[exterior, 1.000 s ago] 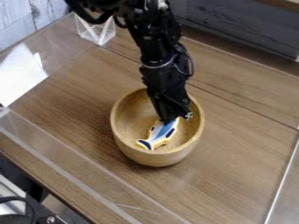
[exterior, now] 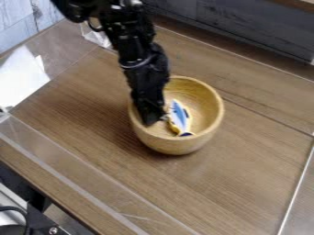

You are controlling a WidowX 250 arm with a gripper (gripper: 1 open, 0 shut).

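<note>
A wooden bowl [exterior: 199,138] stands on the brown table. Inside it, toward the right of the gripper, lies a small blue, white and yellow object [exterior: 179,117]. My black gripper [exterior: 152,116] reaches down into the left side of the bowl, beside that object. Its fingertips are dark and partly hidden, and I see nothing clearly held between them; it looks shut.
A white sheet [exterior: 17,78] lies at the left edge, and a pale object [exterior: 95,35] is behind the arm. A clear strip runs along the front left. The table to the right of the bowl is free.
My gripper has moved left and down along the bowl's left side. The bowl has shifted slightly right and back, and the object in it sits higher in view and more upright in orientation.
</note>
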